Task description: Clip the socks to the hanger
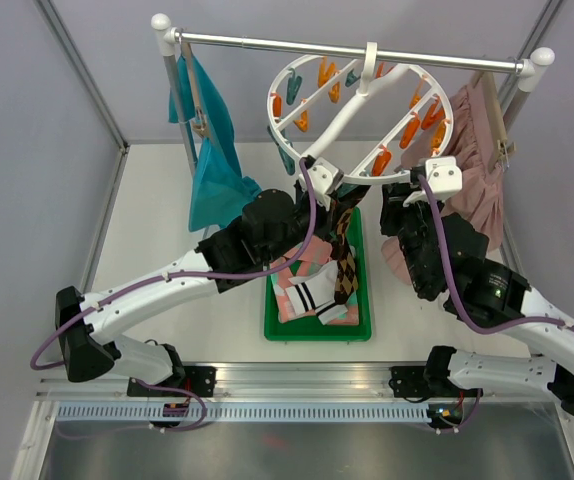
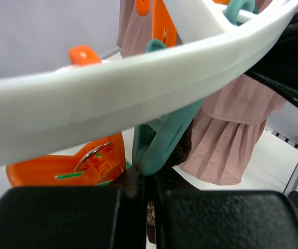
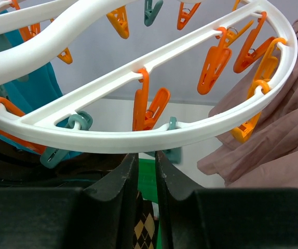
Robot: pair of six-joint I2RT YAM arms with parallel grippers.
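Note:
A white round hanger (image 1: 355, 183) carries many coloured clips. My left gripper is shut just under a teal clip (image 2: 165, 141) at the hanger's near rim. A dark sock (image 2: 183, 151) shows behind that clip and below the fingertips. In the top view the sock's brown argyle length (image 1: 345, 278) hangs down from there. My right gripper is below the near rim, its fingers a narrow gap apart with nothing seen held. A second teal clip (image 3: 173, 155) is close by its right finger, partly hidden; whether they touch cannot be told.
A green tray (image 1: 269, 328) with other socks sits below. Teal cloth (image 1: 212, 190) hangs at the left, pink cloth (image 1: 472, 190) at the right. Orange clips (image 3: 150, 106) dangle near the right gripper. White tabletop is bare at the left.

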